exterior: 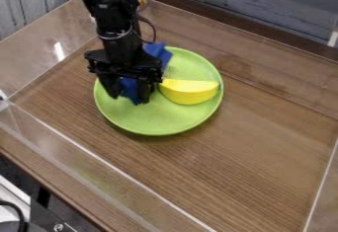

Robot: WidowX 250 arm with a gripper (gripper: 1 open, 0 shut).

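Note:
My black gripper (125, 70) is low over the left half of a green plate (164, 122), its fingers around a blue object (156, 54) that is mostly hidden behind it. Whether the fingers grip the object or only surround it cannot be told. A yellow wedge-shaped piece (191, 90) lies on the right side of the plate, apart from the gripper.
The wooden table (251, 157) is clear to the right and in front of the plate. A wooden back wall (238, 9) runs behind it, and a pale edge borders the left side.

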